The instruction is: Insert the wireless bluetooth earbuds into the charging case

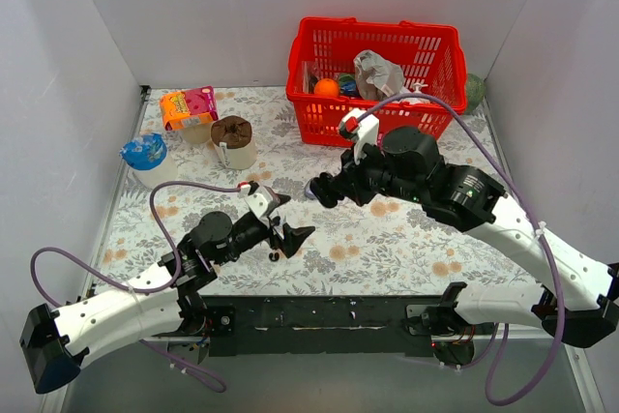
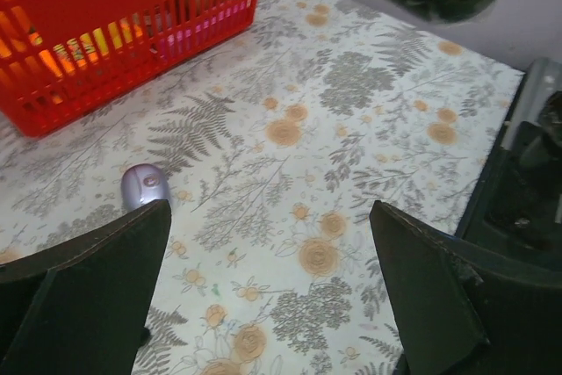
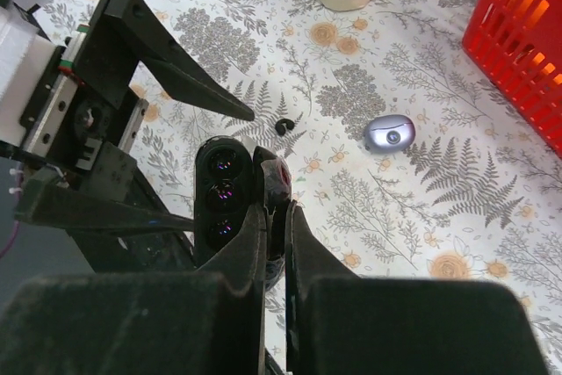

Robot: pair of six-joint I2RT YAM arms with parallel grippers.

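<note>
My right gripper is shut on the glossy black charging case (image 3: 211,191), held above the table with its lid raised. Shiny round spots show on the case's dark inner face; I cannot tell whether an earbud sits among them. My left gripper (image 1: 300,215) stands open and empty, to the left of the case in the top view and apart from it. A small black earbud (image 3: 283,126) lies on the table, beyond the left fingers in the right wrist view. In the left wrist view that earbud (image 2: 146,336) shows beside one finger.
On the patterned table, a silver mouse (image 3: 389,133) lies near the grippers. A red basket (image 1: 319,118) with assorted things stands at the back. Tubs (image 1: 155,173) and a brown-topped cup (image 1: 242,154) occupy the left side. The table's right front is clear.
</note>
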